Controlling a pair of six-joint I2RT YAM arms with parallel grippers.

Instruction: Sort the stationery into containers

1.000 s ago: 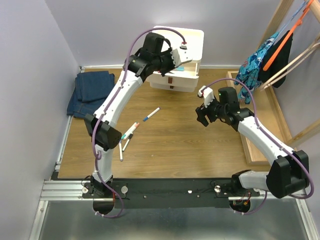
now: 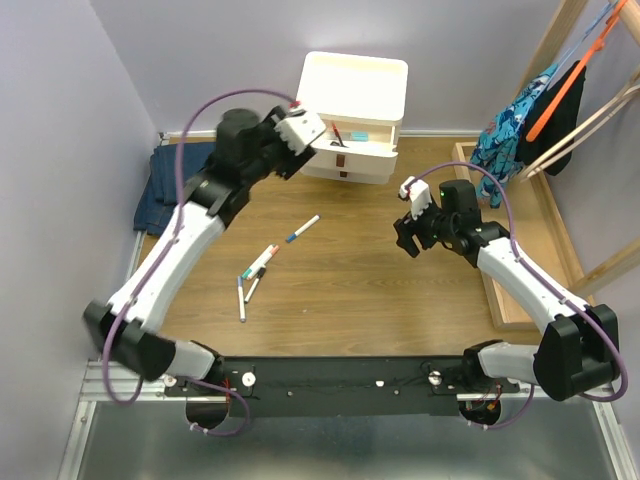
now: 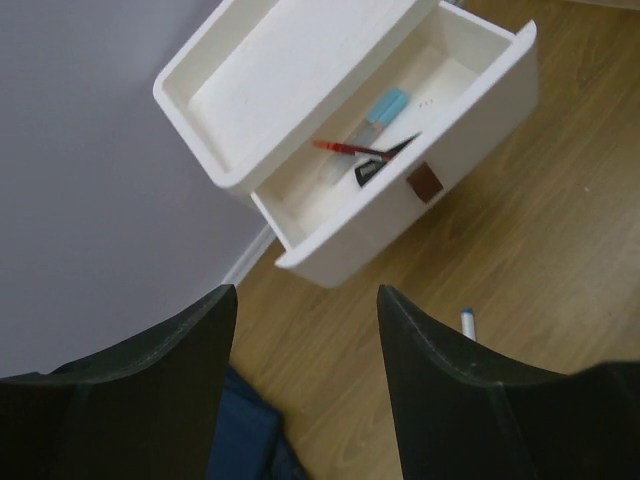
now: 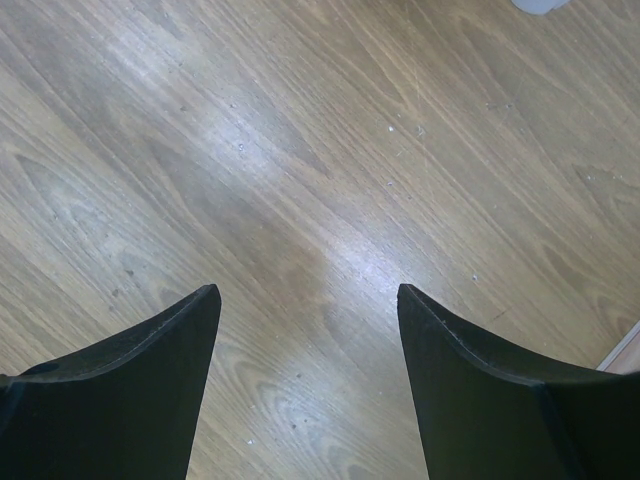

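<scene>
A white container (image 2: 350, 160) stands at the back with its drawer out; in the left wrist view a red pen (image 3: 350, 148), a dark item and a blue-capped item (image 3: 385, 108) lie inside. My blurred left gripper (image 2: 295, 150) is open and empty, left of the drawer's front. Several markers (image 2: 262, 262) lie on the left-middle of the table, one blue-and-white marker (image 2: 302, 228) apart from the others. My right gripper (image 2: 408, 240) hangs over the table's right-middle, fingers apart with nothing between them.
Folded jeans (image 2: 160, 190) lie at the back left. A wooden tray (image 2: 500, 310) and rack with hanging clothes (image 2: 500, 140) stand at the right. The central table (image 2: 360, 290) is clear.
My left arm has swung toward the front and leftward, uncovering the items inside the drawer. The right arm has shifted very slightly.
</scene>
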